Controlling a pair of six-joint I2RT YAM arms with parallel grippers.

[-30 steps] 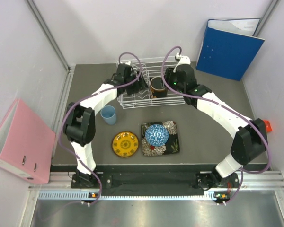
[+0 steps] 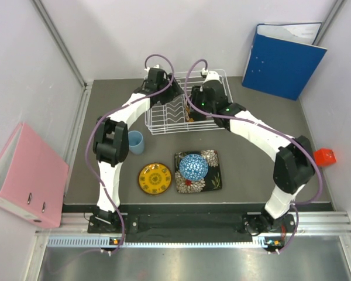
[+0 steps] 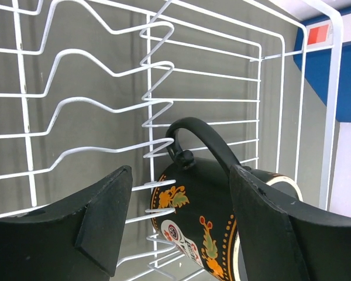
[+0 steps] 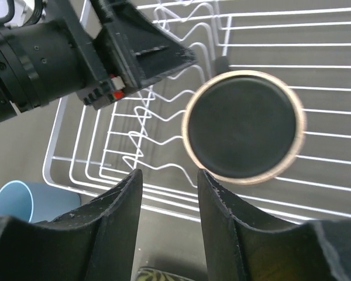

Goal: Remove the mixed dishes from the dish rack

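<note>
A black mug [image 3: 190, 199] with painted flowers and a pale rim stands in the white wire dish rack [image 2: 164, 127]. Its handle [image 3: 206, 137] shows in the left wrist view, partly behind a finger of my left gripper. That gripper is open at the rack's left part, and the mug is not clamped. My right gripper is open over the rack; in its view the mug's dark round mouth [image 4: 243, 126] lies beyond the fingertips, with nothing between them. From above, the right gripper [image 2: 193, 98] largely covers the mug.
A blue cup [image 2: 136, 142], a yellow plate [image 2: 154, 178] and a blue patterned bowl [image 2: 193, 167] on a dark floral tray [image 2: 214, 182] are on the table. The left gripper's body [image 4: 134, 52] is close beside the right gripper. Free table lies at right.
My right gripper has moved left over the mug, hiding more of it from above. My left arm has shifted slightly, its elbow toward the right. The dishes on the table are unmoved.
</note>
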